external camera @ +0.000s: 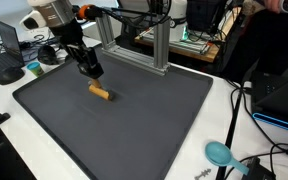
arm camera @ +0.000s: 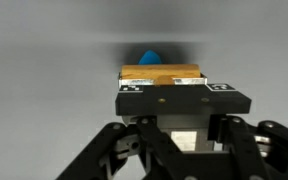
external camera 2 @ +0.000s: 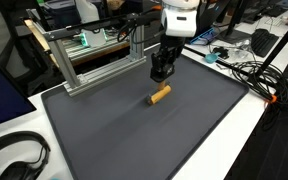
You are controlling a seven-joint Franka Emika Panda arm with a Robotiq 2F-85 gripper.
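An orange, roughly cylindrical piece (external camera: pixel 101 92) lies level, close over or on the dark grey mat, with a short orange stem rising from its middle. My gripper (external camera 2: pixel 162 82) points down from above and is shut on that stem. In the wrist view the orange piece (arm camera: pixel 160 71) runs crosswise just beyond the fingertips, and a small orange part shows between them. A small blue thing (arm camera: pixel 149 57) peeks out behind the piece. Whether the underside touches the mat cannot be made out.
The dark grey mat (external camera: pixel 144 130) is otherwise bare around the piece. A metal frame (external camera 2: pixel 89 70) stands at its edge. Headphones (external camera 2: pixel 14 150) and a turquoise round object (external camera: pixel 220 154) lie off the mat. A laptop (external camera: pixel 9 40) and cables sit beyond.
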